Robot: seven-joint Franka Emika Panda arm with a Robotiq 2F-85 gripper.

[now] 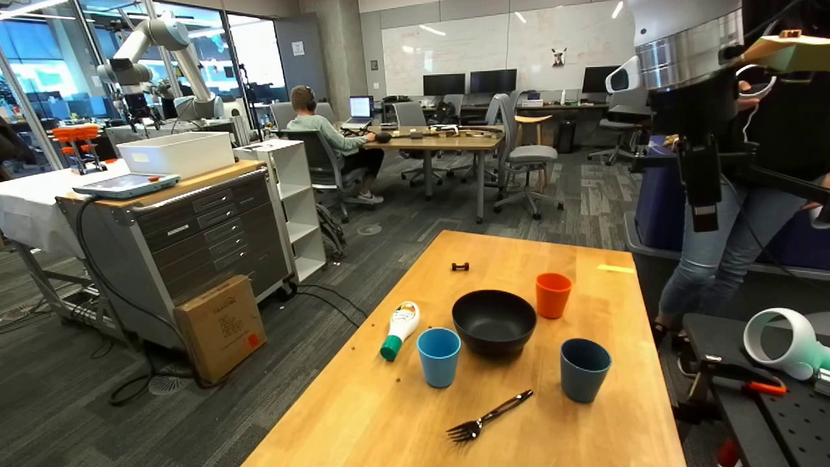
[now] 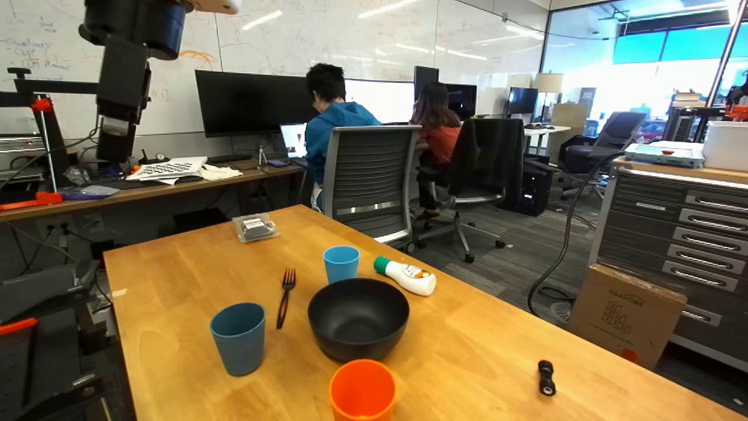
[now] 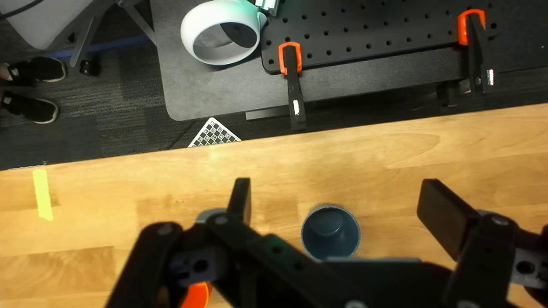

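Observation:
High above the table's right side, my gripper stands open, its two dark fingers wide apart with nothing between them. Below it in the wrist view is the dark blue-grey cup [image 3: 330, 232], upright on the table. A black bowl [image 1: 495, 322] occupies the middle of the group, with an orange cup [image 1: 553, 295] and a light blue cup [image 1: 439, 357] on either side. The white bottle with a green cap [image 1: 401, 331] lies on its side. A black fork [image 1: 490, 417] rests in front, and a small black dumbbell-shaped piece [image 1: 460, 267] lies farther back.
Beside the table is a dark bench [image 3: 205, 97] with orange-tipped clamps [image 3: 292, 77] and a white ring-shaped device [image 3: 221, 31]. A small clear packet [image 2: 255, 227] sits near one table end. Yellow tape [image 1: 616, 268] marks a corner. Bare wood surrounds the objects.

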